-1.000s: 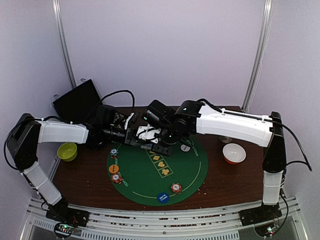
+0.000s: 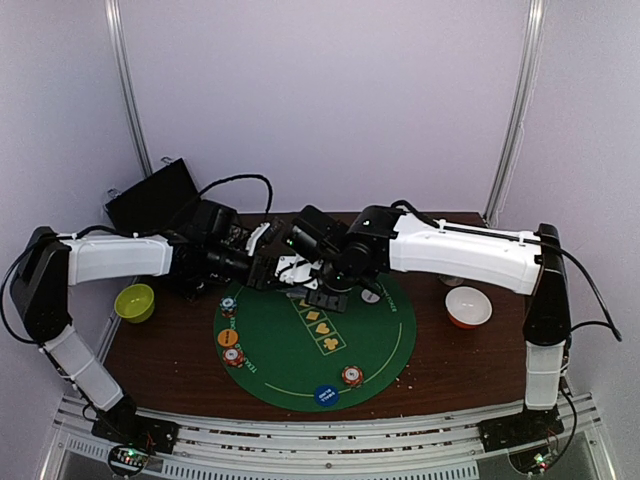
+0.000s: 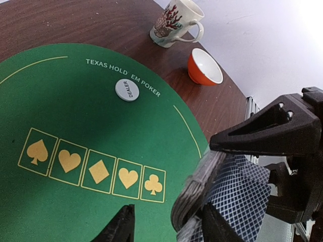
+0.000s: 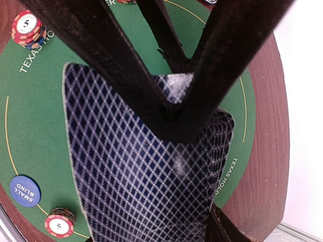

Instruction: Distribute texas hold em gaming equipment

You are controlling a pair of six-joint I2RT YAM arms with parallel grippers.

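A deck of cards [image 4: 131, 166] with a dark blue, white-latticed back fills much of the right wrist view. My right gripper grips it by opposite edges, and one finger [image 3: 252, 138] presses its edge in the left wrist view. My left gripper is part open around the deck's end. A gap shows between one finger and the cards; the other lies close against them. In the right wrist view the left gripper's dark fingers pass before and behind the deck's edge. Both grippers meet above the green poker mat [image 2: 375, 340]; the arms hide much of the deck from above.
A white dealer button [image 3: 127, 89] and a blue small blind button [image 2: 326, 396] lie on the mat. Chip stacks [image 2: 352, 376] stand around it. An orange-and-white bowl [image 2: 468, 307], a mug [image 3: 176, 22], a green bowl [image 2: 135, 303] and a black case [image 2: 155, 200] stand outside.
My left gripper has shifted slightly near the deck. The right arm has hardly moved.
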